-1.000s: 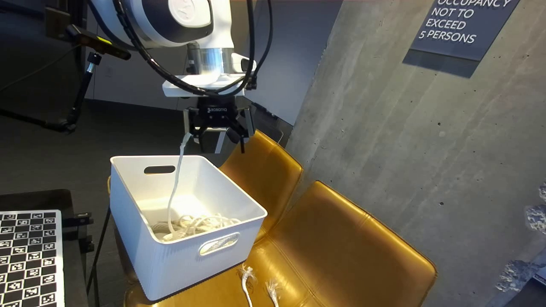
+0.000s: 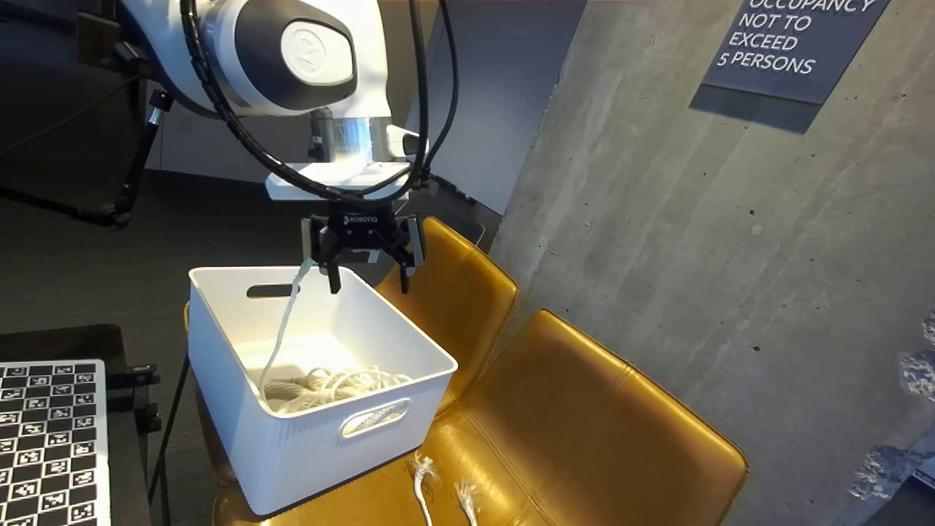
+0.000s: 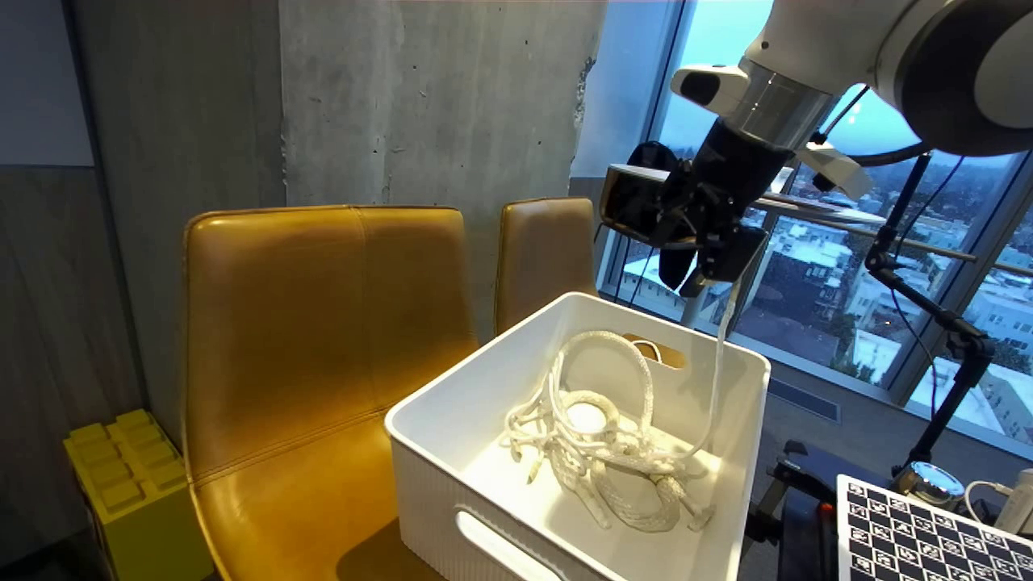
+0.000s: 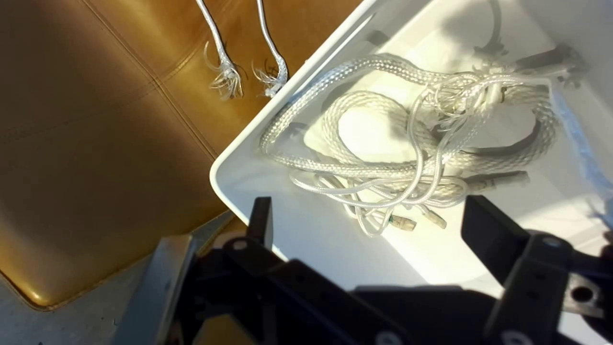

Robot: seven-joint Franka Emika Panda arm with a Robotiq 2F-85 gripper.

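Note:
My gripper point(image 2: 369, 285) is open above the far part of a white bin point(image 2: 324, 456), its fingers apart with nothing between them. A tangle of white ropes and cords point(image 3: 620, 455) lies on the bin's floor; some ends look frayed. One strand point(image 2: 285, 324) rises from that heap to the outer side of one of my fingers and seems caught there, not between the pads. In the wrist view this strand point(image 4: 577, 135) runs up at the right edge, beside the right finger point(image 4: 493, 235). The left finger point(image 4: 262, 221) hangs near the bin's rim.
The bin stands on a tan chair point(image 3: 319, 319), with a second tan chair point(image 3: 547, 257) behind. Two frayed rope ends point(image 4: 228, 77) lie on the seat outside the bin. A checkered board point(image 2: 52, 438) stands beside the bin, and a concrete wall point(image 2: 701, 245) rises behind the chairs.
My gripper has come down toward the bin and shifted slightly left in exterior view 1. The raised strand moved down with it and now slants more. Bin and chairs are unmoved.

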